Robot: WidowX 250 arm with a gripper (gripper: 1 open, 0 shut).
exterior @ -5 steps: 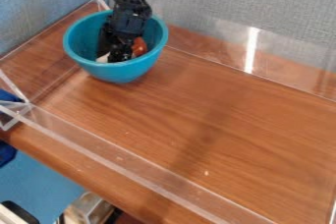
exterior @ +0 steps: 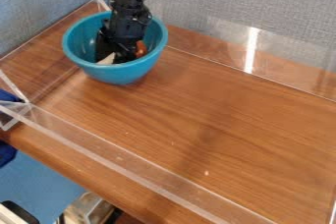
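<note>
A turquoise bowl (exterior: 136, 70) stands at the back left of the wooden table, holding a few small objects, among them a light wedge-shaped piece and a reddish-orange one at its right. The black gripper (exterior: 121, 43) reaches down from above into the bowl, low among the contents. Its fingertips are largely hidden by the bowl and the dark shadow, so whether it is open or holds anything does not show clearly.
The wooden table (exterior: 237, 140) is bare to the right and front, bordered by clear strips. Grey padded walls rise behind and at the left. A dark blue object (exterior: 8, 100) and other items lie off the table's left edge.
The gripper has shifted slightly down and left within the bowl, covering more of the contents. The bowl has stayed about where it was.
</note>
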